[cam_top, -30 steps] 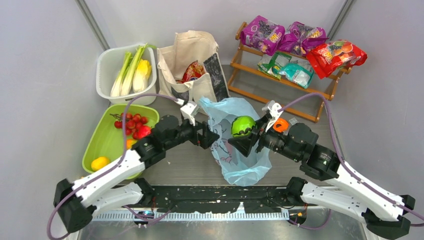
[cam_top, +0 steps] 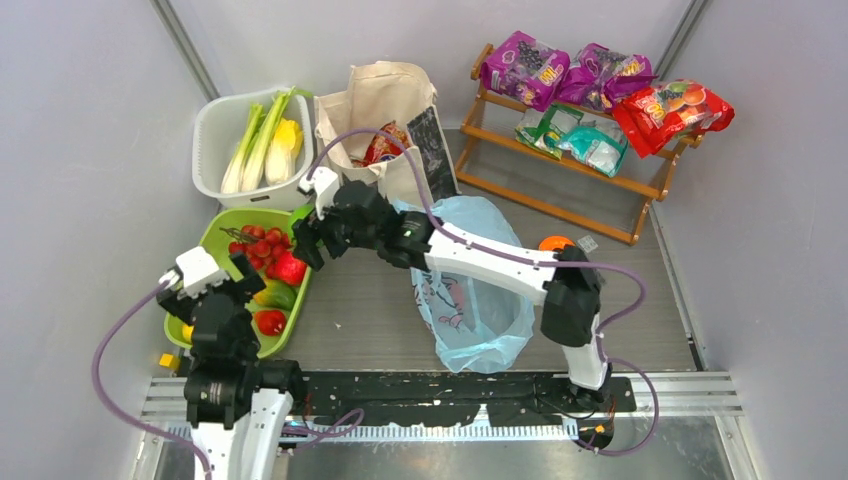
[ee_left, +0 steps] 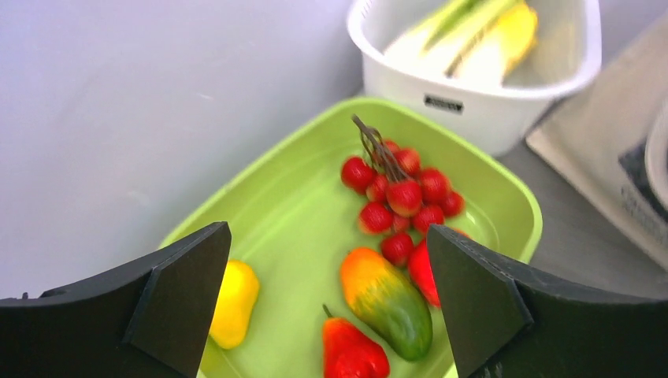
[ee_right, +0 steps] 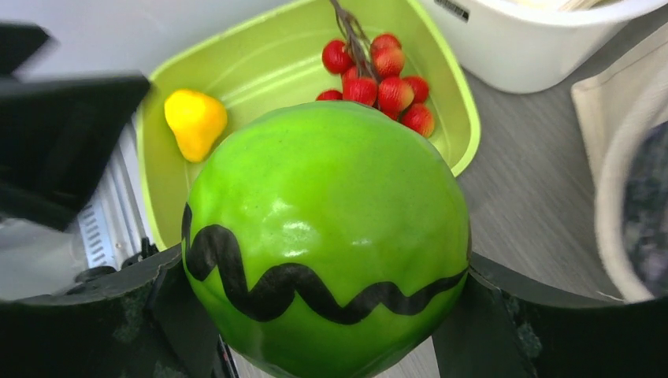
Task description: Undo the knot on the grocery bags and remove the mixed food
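Note:
My right gripper [cam_top: 308,240] is shut on a green watermelon [ee_right: 327,197] with dark stripes, just above the right side of the green basket [ee_right: 461,126]; in the top view it mostly hides the melon. My left gripper [cam_top: 208,280] hangs open over the basket's left part, nothing between its fingers. The basket holds red berries [ee_left: 402,197], peppers [ee_left: 352,354], a mango-like fruit [ee_left: 386,307] and a yellow fruit [ee_right: 194,118]. The blue plastic bag [cam_top: 475,330] lies open on the table, partly under my right arm.
A white basket [cam_top: 215,150] of vegetables and a canvas bag [cam_top: 350,110] with a red snack bag stand at the back. A wooden rack [cam_top: 630,234] with snack bags stands back right. The table is clear between basket and blue bag.
My right gripper has carried the watermelon left from over the blue bag to the basket. My left arm has swung left and slightly frontward from the bag.

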